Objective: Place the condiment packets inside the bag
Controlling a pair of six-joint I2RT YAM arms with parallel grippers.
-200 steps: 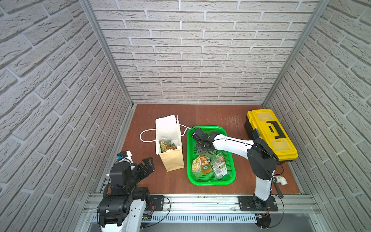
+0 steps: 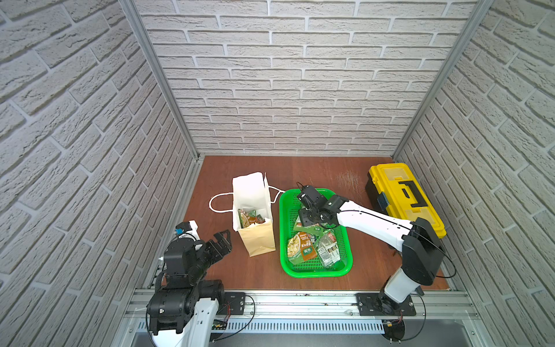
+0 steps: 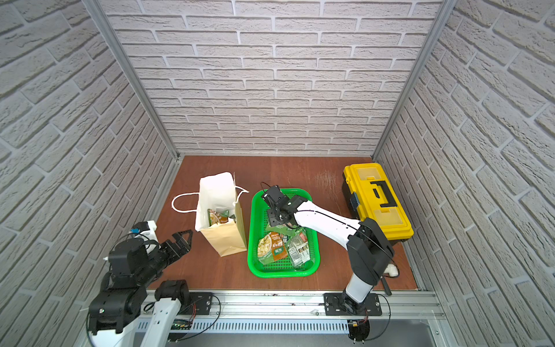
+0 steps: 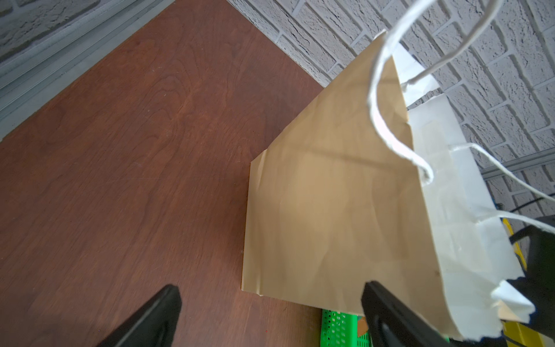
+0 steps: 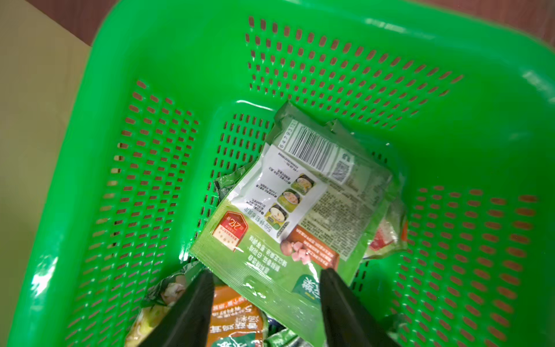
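Observation:
A paper bag (image 2: 257, 237) with white handles stands left of centre, several packets (image 2: 249, 217) inside. Right of it, a green basket (image 2: 316, 273) holds several condiment packets (image 2: 300, 245). In the right wrist view a green packet (image 5: 289, 214) lies printed side up on top. My right gripper is over the basket, open, with its fingertips at that packet's near edge; whether they touch it I cannot tell. My left gripper stands open left of the bag, near the table's front, with nothing between its fingers.
A yellow toolbox (image 2: 404, 196) sits at the right edge of the table (image 2: 312, 170). The table's back is clear, and brick-patterned walls enclose three sides.
My right arm has moved toward the back and right over the basket. The bag and basket have not moved; my left arm has hardly moved.

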